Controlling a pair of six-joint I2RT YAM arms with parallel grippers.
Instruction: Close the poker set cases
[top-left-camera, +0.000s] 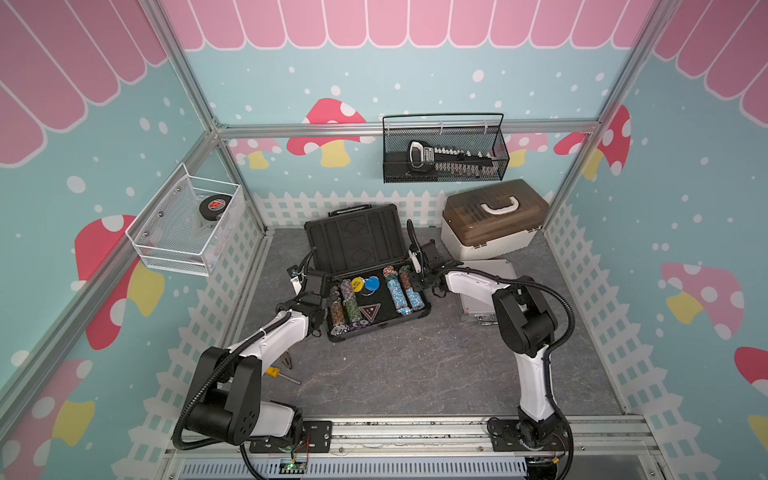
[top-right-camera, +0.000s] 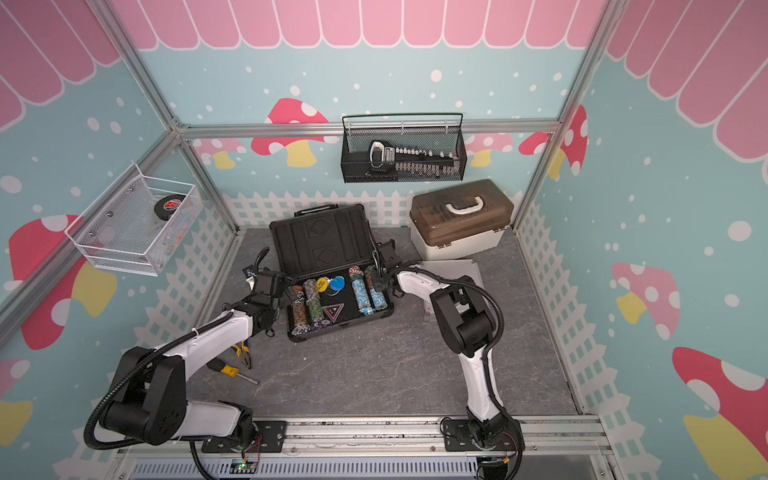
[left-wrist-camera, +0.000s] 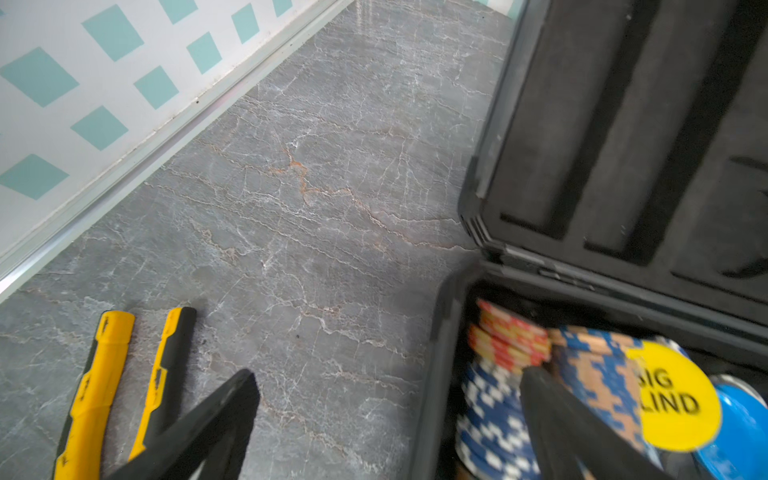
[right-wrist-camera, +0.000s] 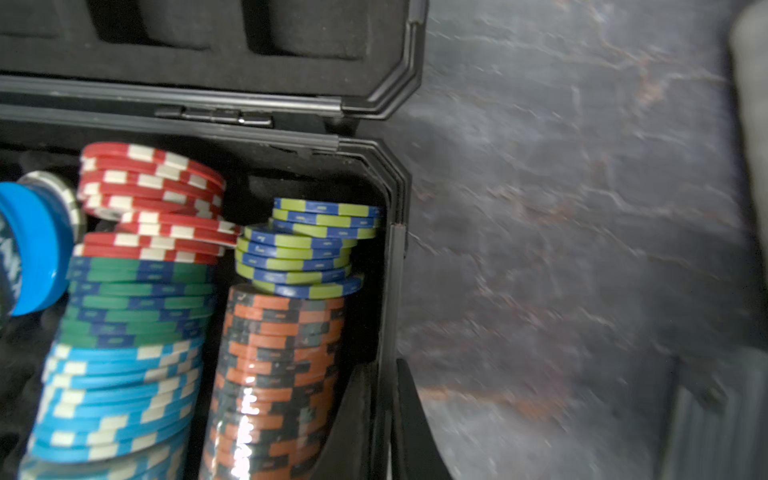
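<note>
The black poker set case (top-left-camera: 352, 324) lies on the table with its lid (top-left-camera: 356, 237) tipped back, foam side showing. Chip stacks (right-wrist-camera: 272, 384), a yellow disc (left-wrist-camera: 676, 396) and a blue disc (left-wrist-camera: 736, 432) sit inside. At the case's right side, my right gripper is shut on the wall's rim, one finger inside and one outside. My left gripper stands wide open at the left side. Between its fingers are bare table and the case's left wall; its right finger (left-wrist-camera: 572, 432) hides some chips.
A silver case (top-left-camera: 480, 302) lies right of the poker case, under the right arm. Behind it stands a brown-lidded toolbox (top-left-camera: 496, 216). Yellow-handled pliers (left-wrist-camera: 100, 392) and a screwdriver (top-right-camera: 230, 370) lie at left. The front middle table is clear.
</note>
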